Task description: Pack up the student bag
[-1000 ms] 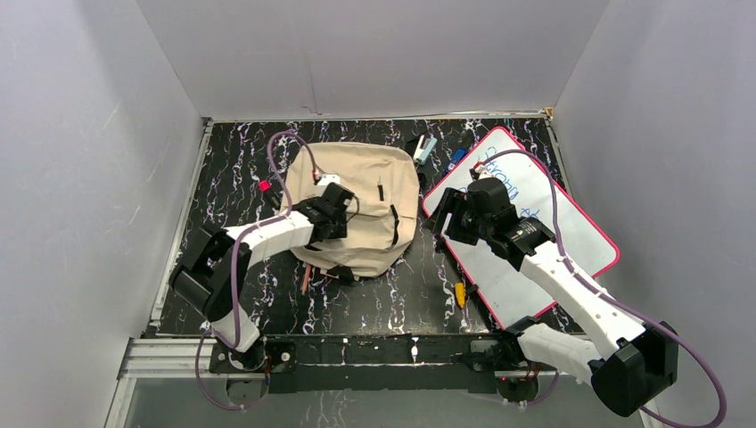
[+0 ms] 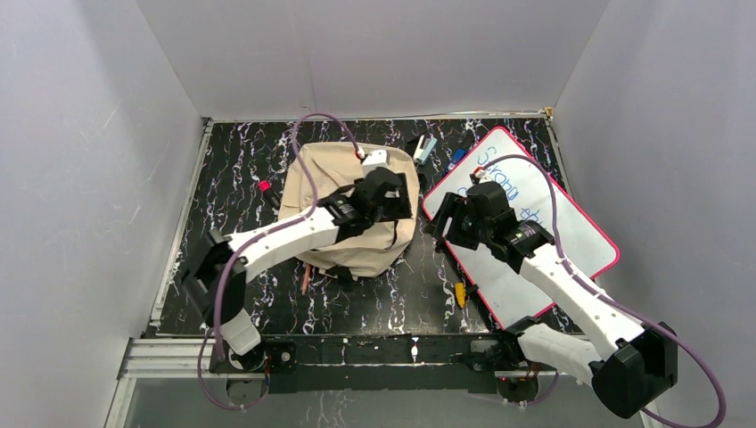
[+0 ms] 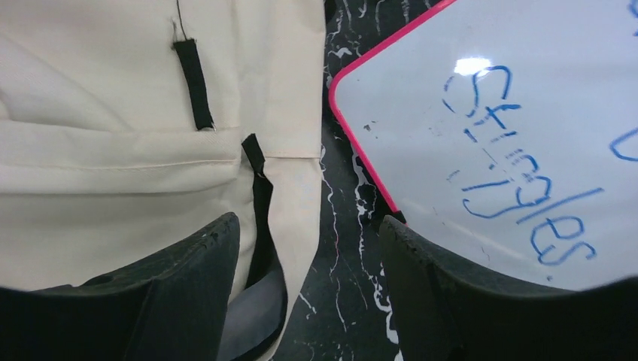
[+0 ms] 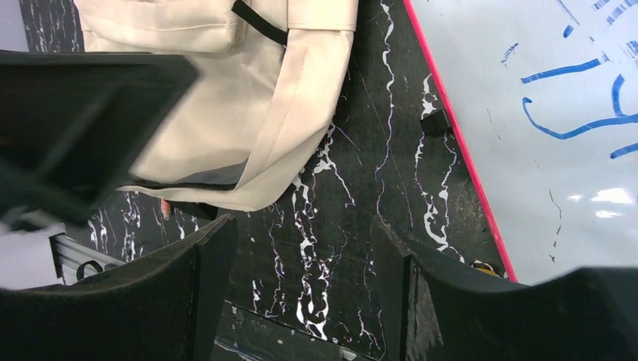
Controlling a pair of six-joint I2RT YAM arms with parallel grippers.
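Note:
The beige bag lies flat on the dark marbled table, its zipped opening toward the front. Over its right side hangs my left gripper, fingers apart with nothing between them; the bag's side panel and bare table show below. In the right wrist view a blurred part of the left gripper covers some of the bag. Just right of the bag, above the left edge of a whiteboard, my right gripper is open and empty over bare table. How far each gripper is above the surface is hard to tell.
The red-rimmed whiteboard with blue writing fills the table's right. A light-blue item and a dark-blue one lie behind, a yellow-black item in front. A red-capped item is left of the bag. Front middle table is clear.
My left gripper moved right across the bag to its right side. The right arm, bag and whiteboard have stayed where they were.

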